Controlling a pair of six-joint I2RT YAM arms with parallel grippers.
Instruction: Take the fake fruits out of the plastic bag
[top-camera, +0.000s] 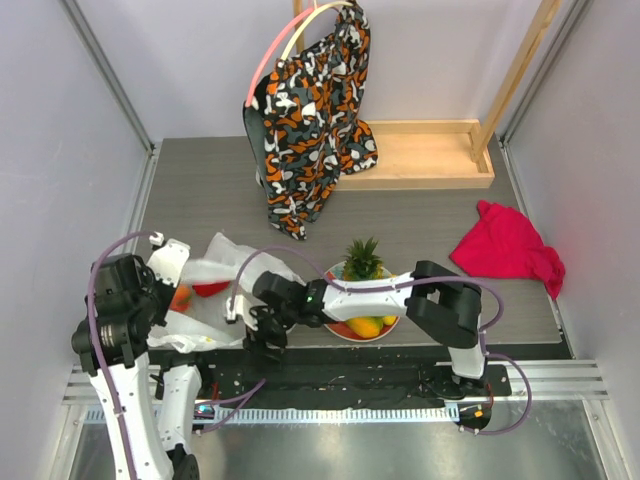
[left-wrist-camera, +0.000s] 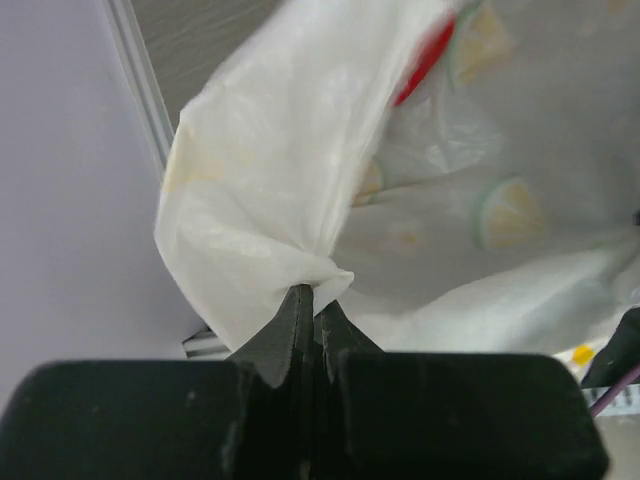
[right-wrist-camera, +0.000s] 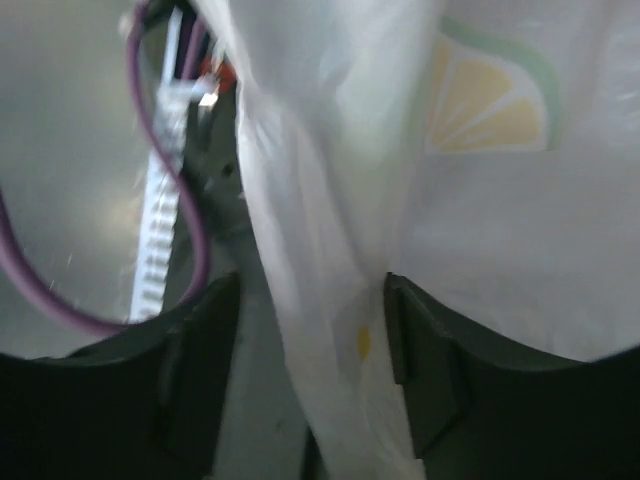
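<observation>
The white plastic bag (top-camera: 206, 330) lies at the table's front left, with red fruit (top-camera: 212, 287) and an orange one (top-camera: 180, 300) inside. My left gripper (top-camera: 165, 290) is at the bag's left side; in its wrist view its fingers (left-wrist-camera: 300, 340) are shut at a fold of the film. My right gripper (top-camera: 250, 335) is at the bag's front right edge, part open, with blurred film (right-wrist-camera: 330, 300) between its fingers. A plate (top-camera: 338, 331) holding a pineapple (top-camera: 362, 258) and yellow fruit (top-camera: 365, 327) is partly hidden by my right arm.
A red cloth (top-camera: 505, 250) lies at the right. A camouflage bag (top-camera: 310, 120) hangs above a wooden stand (top-camera: 420, 155) at the back. The middle right of the table has the red cloth on it.
</observation>
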